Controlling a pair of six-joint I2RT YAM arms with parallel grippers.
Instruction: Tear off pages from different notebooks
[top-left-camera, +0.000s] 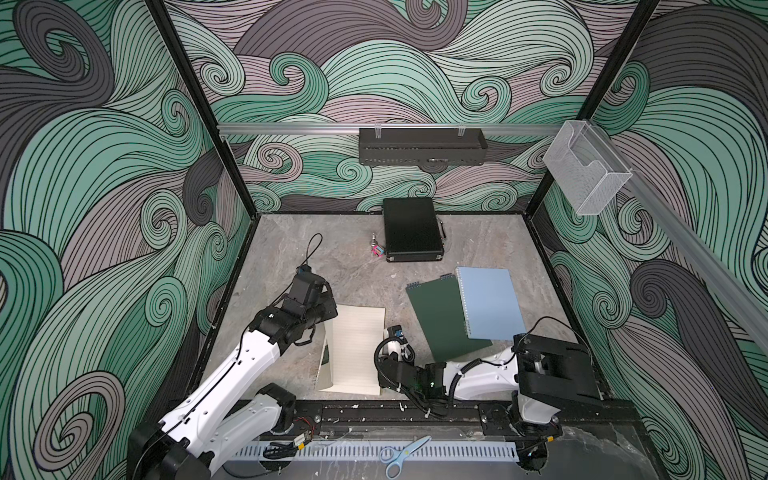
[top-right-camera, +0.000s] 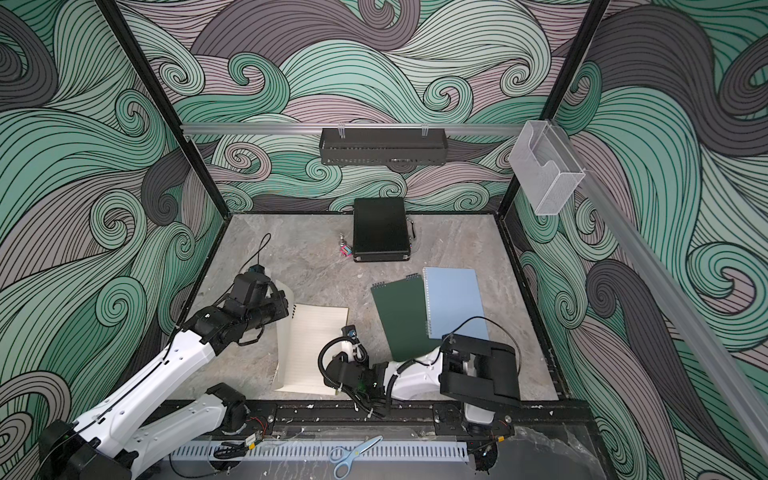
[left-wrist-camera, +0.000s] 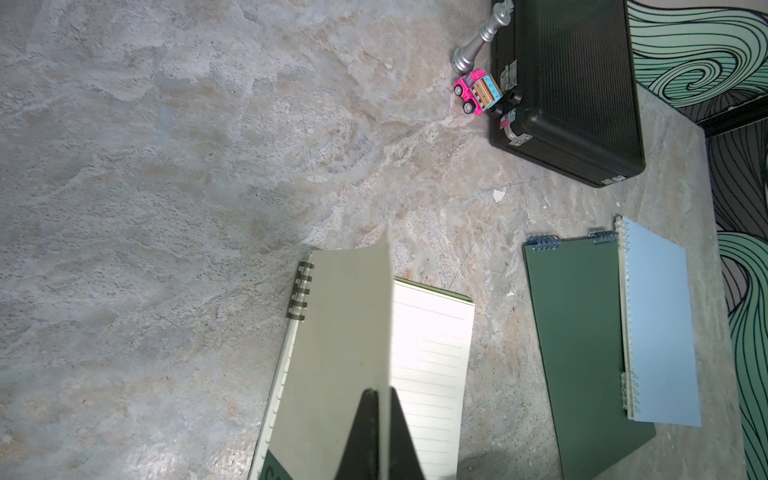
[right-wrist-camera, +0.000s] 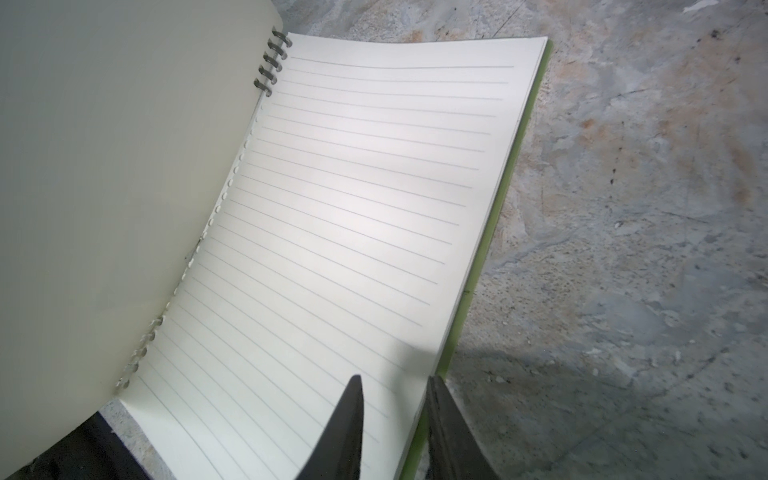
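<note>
An open spiral notebook (top-left-camera: 357, 352) lies at front centre, its lined page (right-wrist-camera: 352, 184) facing up over a green back cover. A cream sheet or front cover (left-wrist-camera: 340, 320) stands raised from its rings, with its edge pinched in my left gripper. At the notebook's lower right edge, my right gripper is closed with a gap, the lined page's edge and green cover between its fingers. To the right lie a dark green notebook (left-wrist-camera: 580, 344) and a light blue notebook (left-wrist-camera: 660, 328), partly overlapping, both untouched.
A black case (top-left-camera: 412, 228) stands at the back, with a pink toy car (left-wrist-camera: 478, 91) and a silver chess piece (left-wrist-camera: 482, 36) beside it. Blue scissors (top-left-camera: 404, 456) lie outside the front edge. Bare table extends at left and behind the open notebook.
</note>
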